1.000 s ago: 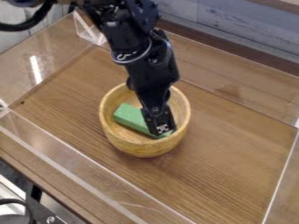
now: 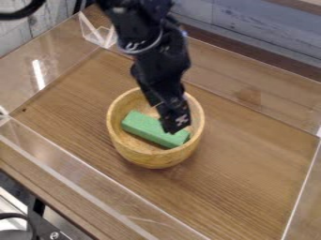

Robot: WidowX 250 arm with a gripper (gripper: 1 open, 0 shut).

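Observation:
A round wooden bowl (image 2: 138,152) sits on the wooden table, holding a green rectangular block (image 2: 153,128). My black arm reaches down from the top, with the gripper (image 2: 168,114) over the back right part of the bowl, just above and behind the block. The gripper's dark fingers point downward, and the block is not between them as far as shows. How far apart the fingers stand is hard to make out against the dark body.
The bare wooden table (image 2: 251,178) is clear to the right and left of the bowl. A pale panelled wall (image 2: 264,28) runs along the back, and a dark cable hangs at the lower left edge.
The gripper has risen and moved back from the front of the bowl, leaving more of the green block uncovered.

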